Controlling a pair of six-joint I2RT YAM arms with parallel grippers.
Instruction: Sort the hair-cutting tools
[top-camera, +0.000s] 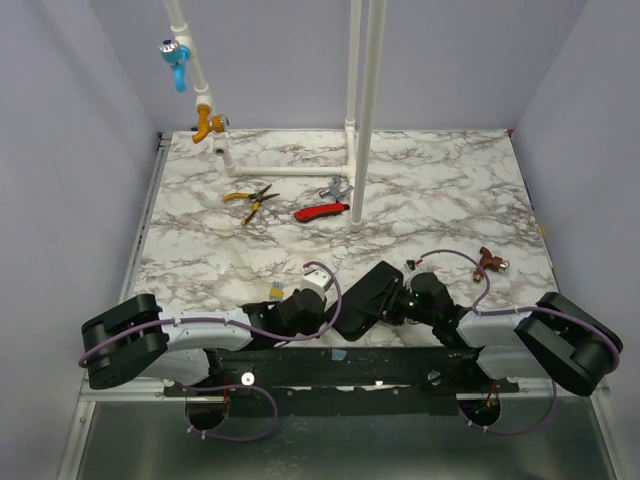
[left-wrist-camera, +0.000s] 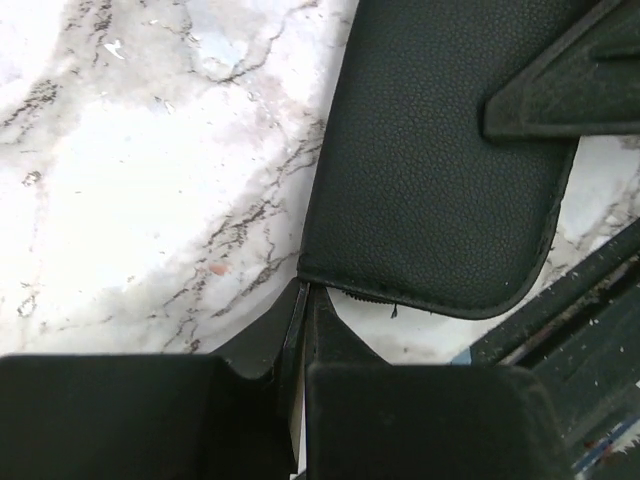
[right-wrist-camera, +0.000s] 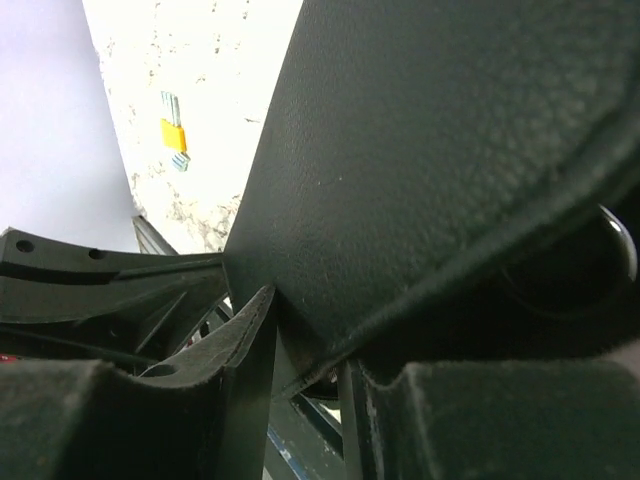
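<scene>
A black leather case (top-camera: 362, 295) lies at the near middle of the marble table, between both grippers. My left gripper is shut, its tips against the case's bottom corner in the left wrist view, nothing clearly between them. My right gripper is at the case's other side, part open, its fingers on the edge of the leather; a metal ring shows in the dark under a raised flap in the right wrist view. Whether anything is gripped there is hard to tell.
Yellow pliers (top-camera: 254, 200), a red cutter (top-camera: 318, 212), white pipes (top-camera: 363, 120) with valves, a brass fitting (top-camera: 488, 264) and a small yellow-banded piece (right-wrist-camera: 172, 135) stand or lie around. The table's middle has the red cutter and the foot of a white pipe on it.
</scene>
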